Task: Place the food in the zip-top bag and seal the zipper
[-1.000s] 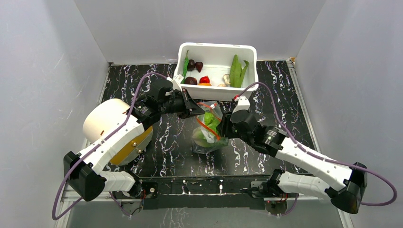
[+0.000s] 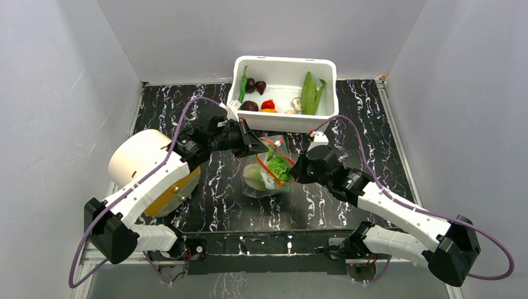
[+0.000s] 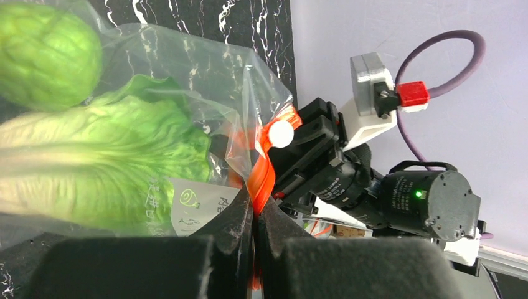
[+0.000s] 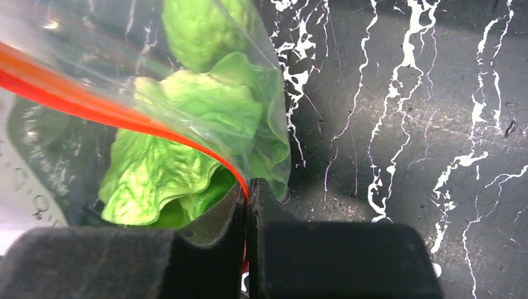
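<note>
The clear zip top bag point(image 2: 254, 184) rests on the counter, with green lettuce point(image 2: 278, 164) and a rounder pale-green vegetable point(image 3: 51, 53) inside. An orange zipper strip point(image 4: 143, 123) runs along its mouth, which gapes in the right wrist view. At the far corner of that mouth my left gripper is shut, the strip pinched between its fingers. My right gripper is shut on the strip at the opposite, nearer end. A white slider knob point(image 3: 281, 133) shows on the strip beyond the left fingertips.
Behind the bag stands a white bin point(image 2: 285, 123) holding several vegetables. A cream and yellow rounded container point(image 2: 144, 159) sits at the left, beside the left arm. Bare counter point(image 2: 240, 215) lies in front of the bag.
The right gripper has gone from open to shut on the bag's edge, its tip shifting slightly. The bag's lower part has swung a little left. The left arm has stayed still.
</note>
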